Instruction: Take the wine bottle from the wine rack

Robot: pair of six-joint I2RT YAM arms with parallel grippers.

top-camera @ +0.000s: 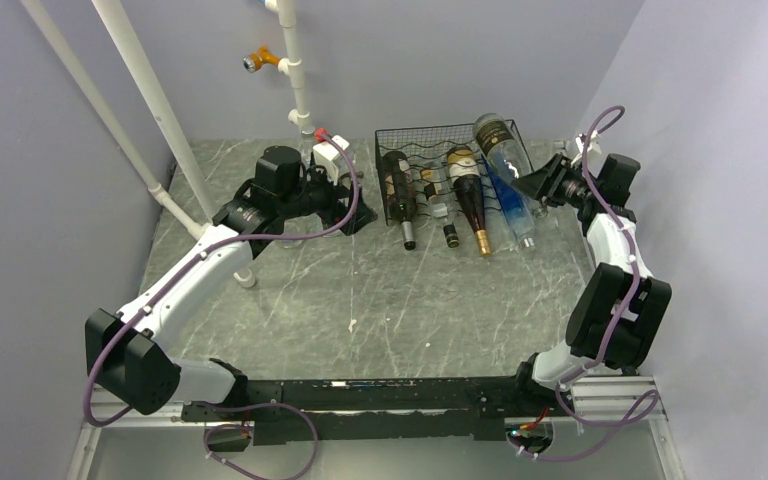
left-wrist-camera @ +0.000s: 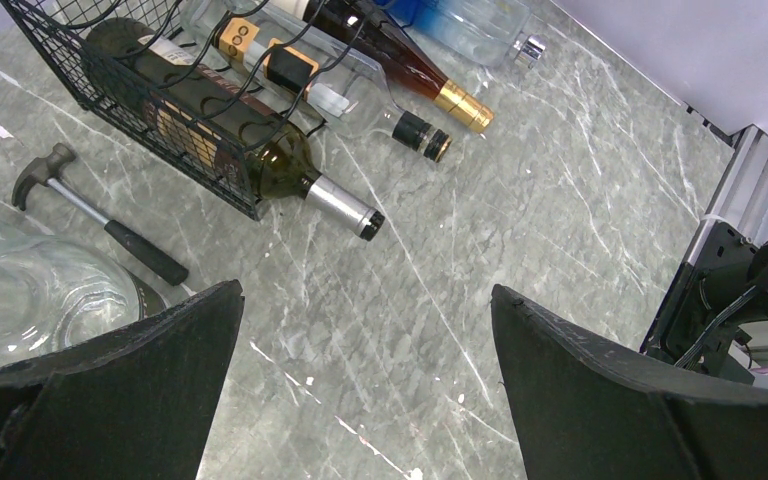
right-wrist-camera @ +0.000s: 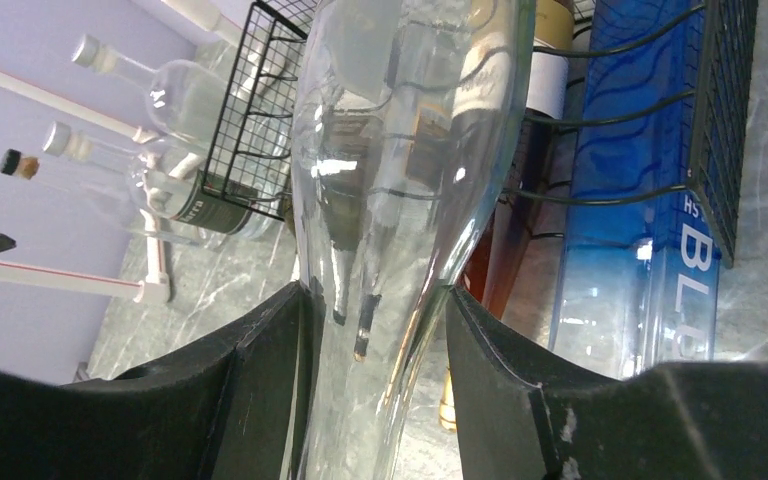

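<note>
A large clear bottle with a dark label lies tilted over the right end of the black wire wine rack. My right gripper is shut on this bottle where it narrows toward the neck. In the right wrist view the clear glass runs between both fingers, with the rack behind it. To the left of the rack my left gripper stands open, and bare table shows between its fingers in the left wrist view.
The rack also holds a dark green bottle, a small clear bottle, a brown gold-topped bottle and a blue bottle. A hammer and clear glassware lie left of the rack. The front table is clear.
</note>
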